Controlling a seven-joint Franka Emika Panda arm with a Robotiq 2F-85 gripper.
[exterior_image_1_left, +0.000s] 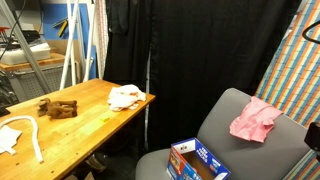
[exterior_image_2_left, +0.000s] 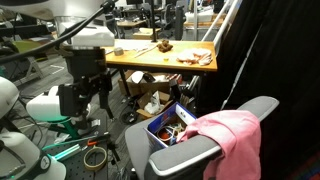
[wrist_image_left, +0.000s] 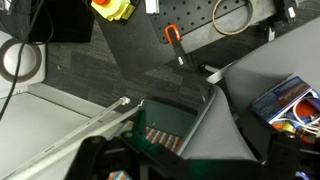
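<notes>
My gripper shows along the bottom of the wrist view, its two dark fingers set wide apart, open with nothing between them. Below it are the floor and a grey chair's edge. In exterior view 2 the arm stands at the left, the gripper hanging left of the chair. On the chair seat sits a blue box with several small items inside. A pink cloth drapes over the chair's backrest. The wooden table holds a brown plush toy and a pale pink cloth.
The grey chair stands between arm and black curtain. A curved white tube lies on the table's near left. In the wrist view, an orange-handled tool lies on the perforated dark plate.
</notes>
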